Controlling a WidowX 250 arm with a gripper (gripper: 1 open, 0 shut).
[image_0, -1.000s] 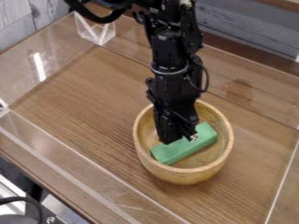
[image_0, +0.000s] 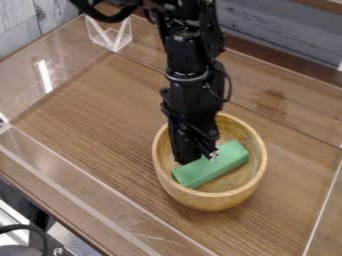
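A pale wooden bowl (image_0: 211, 197) sits on the wooden table, with a green block (image_0: 213, 166) lying inside it. My black gripper (image_0: 198, 150) reaches down from the top over the bowl's back-left part, its lower end at the block's upper left. The fingers appear closed, with nothing visible between them; whether they touch the block is unclear.
A clear open-topped container (image_0: 110, 30) stands at the back left. The table (image_0: 80, 130) is clear to the left and right of the bowl. Dark cables hang at the lower left edge, and a wall runs along the back.
The gripper has shifted very slightly, and the green block looks unmoved within the bowl. Otherwise the scene is the same.
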